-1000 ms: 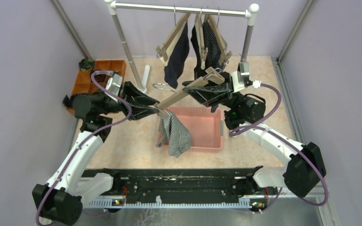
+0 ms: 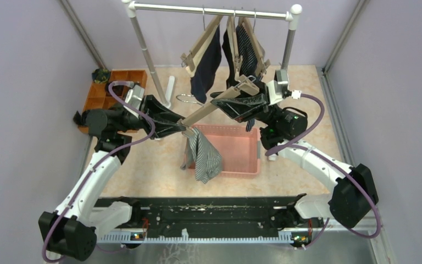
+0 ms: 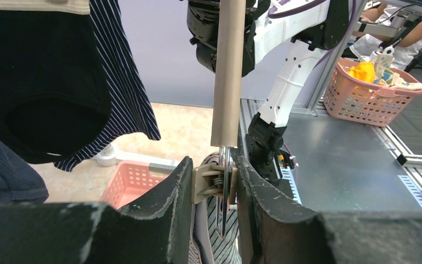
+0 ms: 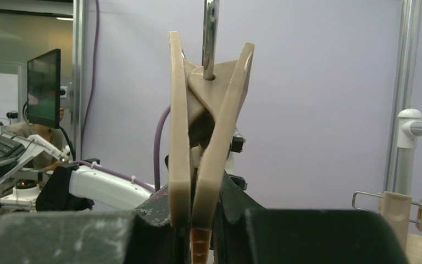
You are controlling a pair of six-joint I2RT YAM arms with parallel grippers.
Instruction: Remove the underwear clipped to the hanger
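The grey striped underwear [image 2: 205, 157] hangs at the lower left end of the beige hanger [image 2: 206, 111], over the pink basket. My left gripper [image 2: 182, 127] is shut on the clip at that end; in the left wrist view the clip [image 3: 215, 182] sits between its fingers, striped cloth just below. How firmly the clip bites the cloth cannot be told. My right gripper [image 2: 220, 104] is shut on the hanger towards its other end. In the right wrist view that end's empty clip [image 4: 206, 126] rises above the fingertips.
The pink basket [image 2: 239, 173] stands on the table under the underwear. Behind, a rack [image 2: 214, 10] carries several hangers with dark garments [image 2: 206, 69], close to the right gripper. An orange compartment tray [image 2: 96, 99] sits at the back left.
The right gripper and its end of the hanger have shifted slightly to the left. The left gripper and the hanging underwear look almost unmoved.
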